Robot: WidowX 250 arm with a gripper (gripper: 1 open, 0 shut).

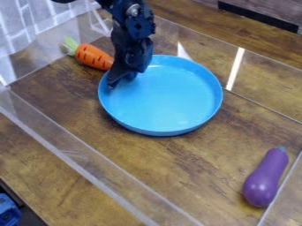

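My gripper (118, 72) reaches down from the top onto the left rim of a blue plate (165, 99), its fingertips at or just inside the edge; it looks shut, though whether it grips the rim is hidden. An orange carrot toy (92, 56) with green top lies left of the gripper, close to the plate. A purple eggplant toy (266, 177) lies at the lower right, apart from the plate.
The wooden counter (141, 177) is clear in front of the plate. Clear walls or edges run along the left and right sides, and a blue object (7, 212) sits in the lower-left corner.
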